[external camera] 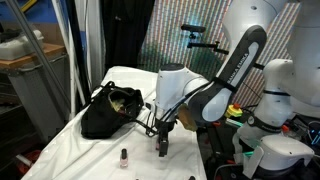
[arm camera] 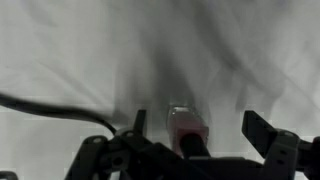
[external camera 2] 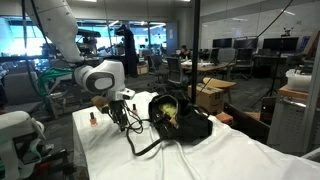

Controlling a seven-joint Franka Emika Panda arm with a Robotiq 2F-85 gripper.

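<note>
My gripper is open over the white cloth, its two dark fingers well apart. A small bottle [arm camera: 184, 122] with a clear end and a pinkish, dark body shows between them in the wrist view, nearer the left finger [arm camera: 140, 124]. Its lower part is hidden by the gripper body, and contact with the fingers does not show. From the side, the gripper [external camera: 163, 146] points down close to the table. Another small pinkish bottle with a dark top [external camera: 123, 158] stands upright to its left.
A black open bag [external camera: 108, 112] lies behind the gripper on the white-covered table [external camera 2: 240, 155]. A black cable [arm camera: 55, 109] runs over the cloth at the left of the wrist view. Free cloth spreads in front of the bag.
</note>
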